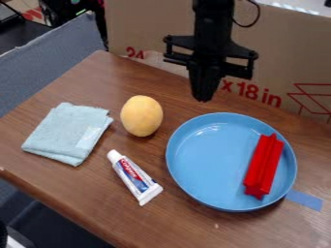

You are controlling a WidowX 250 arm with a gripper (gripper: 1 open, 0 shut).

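Note:
My black gripper [204, 89] hangs in the upper middle, above the back of the wooden table and in front of the cardboard box; it looks shut, with nothing visible between its fingers. Below it and to the right, a blue plate [196, 167] holds red bar-shaped objects [262, 167] on its right side. A yellow oval object [141, 115] lies left of the plate. A toothpaste tube [135, 177] lies below that, and a folded light blue cloth [66, 132] lies at the left.
The cardboard box [291, 73] stands along the back of the table [97, 208]. Bare wood is free at the back left and front middle. A strip of blue tape [303, 200] is at the right.

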